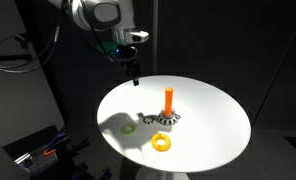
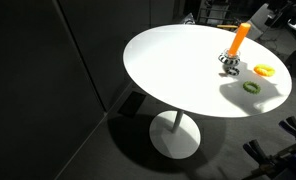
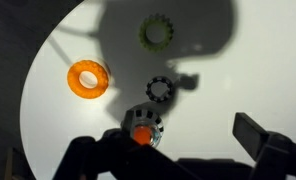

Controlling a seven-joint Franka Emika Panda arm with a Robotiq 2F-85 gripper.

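Observation:
An upright orange post [image 1: 169, 99] rises from a black-and-white ringed base [image 1: 174, 120] on the round white table. A small black-and-white ring [image 3: 160, 101] lies beside that base. Farther off lie a green ring [image 3: 144, 36] and an orange ring [image 3: 75, 78], both flat and off the post. My gripper is open above the table, its fingers [image 3: 250, 137] wide apart with nothing between them. In the wrist view, the post [image 3: 142, 135] appears end-on near the left finger. In exterior view 2, the gripper [image 2: 274, 138] is out of view.
The white table [image 1: 223, 115] is bare on its right side in exterior view 1. Its rounded edge drops to a dark floor. The post is the only tall thing standing on it.

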